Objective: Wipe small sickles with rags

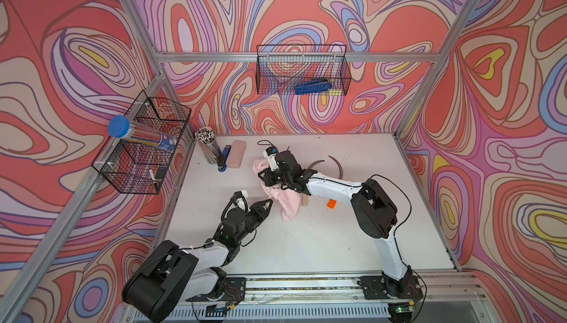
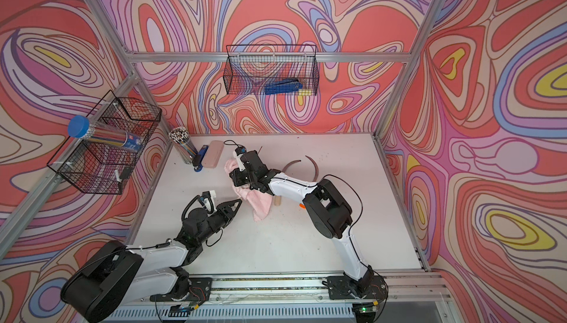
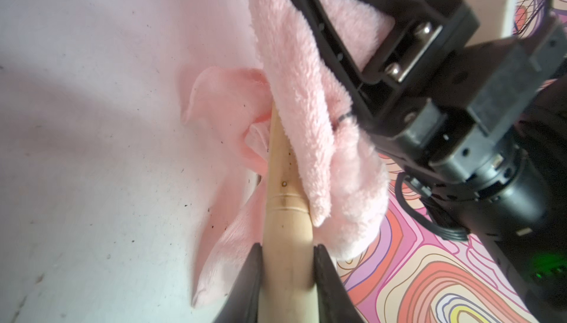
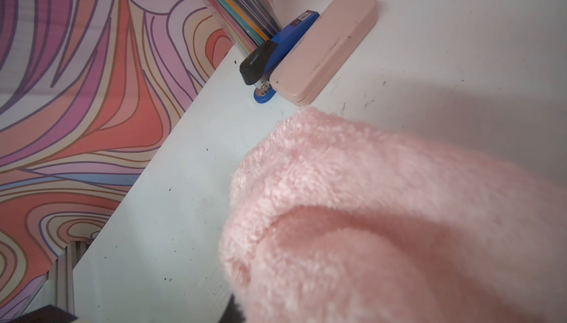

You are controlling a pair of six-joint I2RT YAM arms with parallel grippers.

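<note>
My left gripper is shut on the light wooden handle (image 3: 287, 228) of a sickle. That sickle's far end disappears under the fluffy pink rag (image 3: 298, 98), so its blade cannot be seen. My right gripper (image 1: 263, 177) is shut on the rag, which drapes over the sickle and trails down toward the table's front. One black finger (image 3: 348, 75) of the right gripper shows against the cloth in the left wrist view. Pink folds (image 4: 378, 205) fill the lower half of the right wrist view and hide that gripper's tips.
Two more curved sickle blades (image 1: 337, 165) lie behind the right arm, near an orange handle end (image 1: 332, 203) and a wooden one (image 1: 304, 200). At the back left stand a pink case (image 4: 324, 48), a blue stapler (image 4: 289, 36) and a clear pencil holder (image 4: 236, 4). The front table is clear.
</note>
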